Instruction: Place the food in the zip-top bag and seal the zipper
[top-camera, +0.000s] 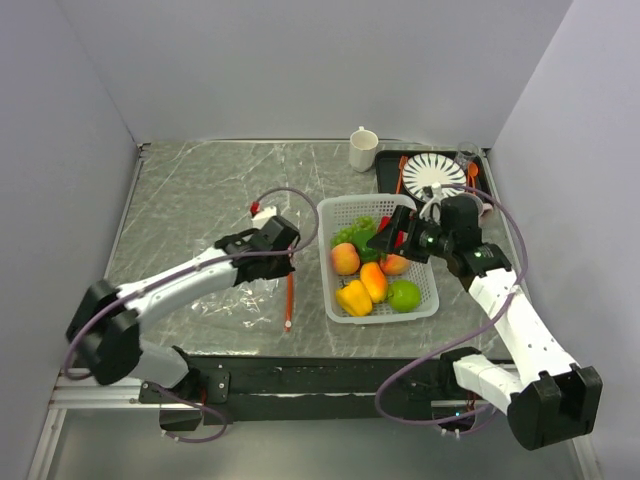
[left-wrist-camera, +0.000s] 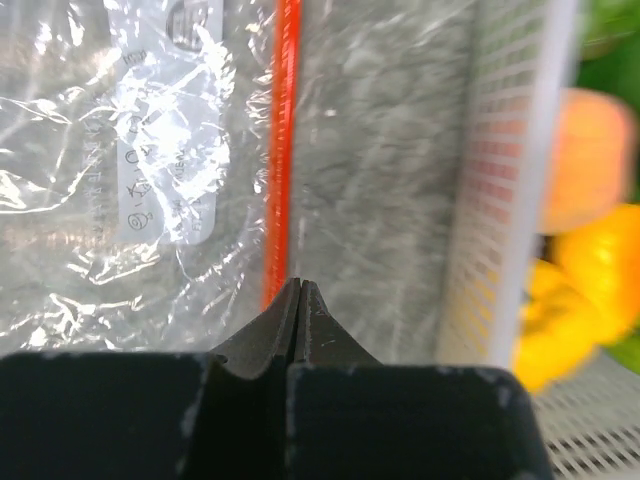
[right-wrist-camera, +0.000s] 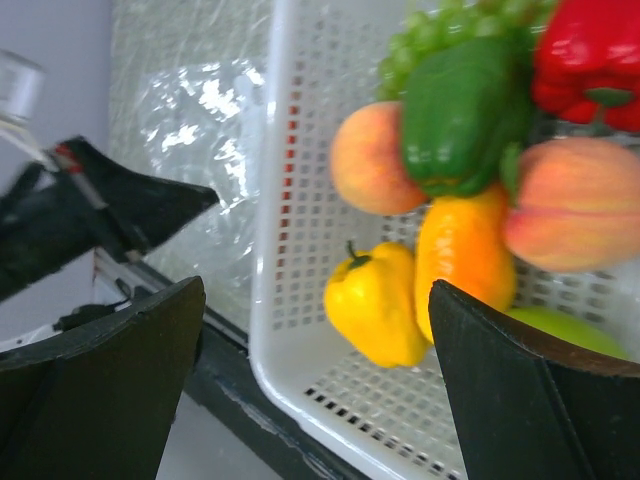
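A clear zip-top bag (left-wrist-camera: 60, 250) with a white printed label lies flat on the grey marbled surface, its orange zipper strip (left-wrist-camera: 282, 130) running along the right edge. My left gripper is raised above the strip, tips together with nothing between them; the bag is outside its fingers. Over the right part of the white basket (top-camera: 330, 270), my right gripper stands open and empty. In the basket lie a yellow pepper (right-wrist-camera: 375, 305), an orange mango-like fruit (right-wrist-camera: 465, 250), a green pepper (right-wrist-camera: 465, 115), a red pepper (right-wrist-camera: 590, 60), peaches (right-wrist-camera: 370, 160), grapes (right-wrist-camera: 470, 30) and a green fruit (top-camera: 404, 296).
Behind the basket stands a white mug (top-camera: 363, 150). At back right, a black tray (top-camera: 388, 172) carries a striped plate (top-camera: 434, 172) and orange cutlery. The left rear of the surface is clear.
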